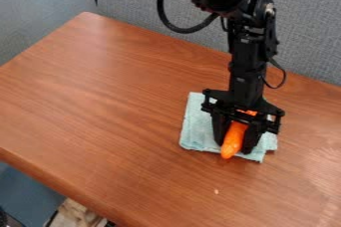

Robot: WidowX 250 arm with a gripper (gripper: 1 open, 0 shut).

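Note:
An orange carrot-like object point(232, 143) lies on a light blue folded cloth point(197, 129) on the right part of the wooden table. My black gripper point(234, 137) is down over it, with its fingers around the orange object, which is partly hidden by the gripper's body. Whether the fingers are closed tight on it I cannot tell.
The wooden table point(100, 92) is clear across its left and middle. Grey padded walls stand behind it. Some clutter shows below the table's near left edge.

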